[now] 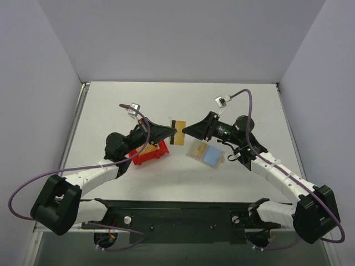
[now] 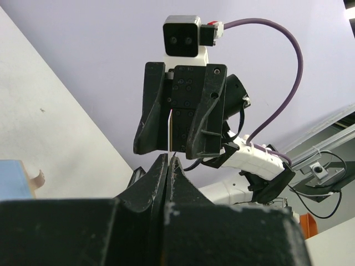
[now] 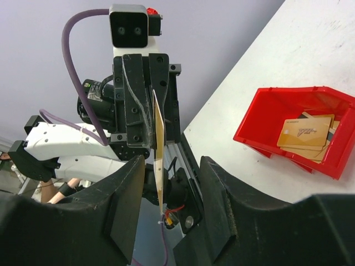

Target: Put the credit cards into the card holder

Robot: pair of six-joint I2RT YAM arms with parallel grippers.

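Observation:
A gold card with a dark stripe (image 1: pixel 178 133) is held upright by my left gripper (image 1: pixel 171 131), which is shut on it; it appears edge-on in both wrist views. My right gripper (image 1: pixel 186 131) is at the card's other side, fingers parted around its edge in the right wrist view. More gold cards (image 3: pixel 303 133) lie in a red bin (image 3: pixel 258 119), partly under the left arm in the top view. A flat holder (image 1: pixel 212 155), with a blue section and a tan section, lies under the right arm.
The white table (image 1: pixel 183 97) is clear at the back and front. Grey walls border it at the back and sides.

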